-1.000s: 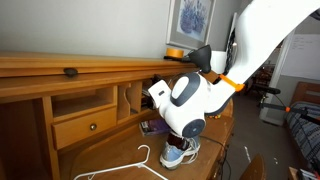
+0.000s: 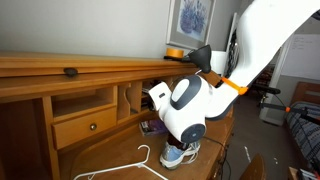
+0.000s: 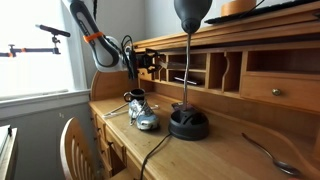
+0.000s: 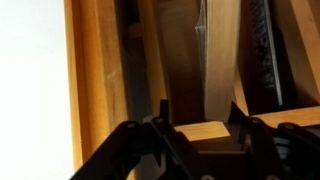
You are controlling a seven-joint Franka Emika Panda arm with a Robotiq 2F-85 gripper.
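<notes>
In the wrist view my gripper faces the desk's wooden cubbies, its black fingers [image 4: 238, 112] spread apart. An upright wooden divider [image 4: 221, 62] stands in line with the gap, its lower end close to the right finger; whether they touch, I cannot tell. Exterior view 2 has the gripper [image 3: 151, 66] at the hutch's far end, above the desktop. From exterior view 1 the fingers are hidden behind the white arm [image 2: 190, 108]. Grey shoes [image 2: 174, 156] rest on the desk below the arm.
A white hanger [image 2: 112, 168] lies on the desktop. A dark mug [image 3: 134, 95] is near the shoes, and a lamp with a round black base [image 3: 188, 125] stands closer to that camera. The spoon [image 3: 270, 157] lies near a small drawer [image 2: 85, 126]. A purple object lies between hanger and cubbies.
In exterior view 1 the upper part of the arm has shifted slightly to the right. The shoes and the hanger have stayed put.
</notes>
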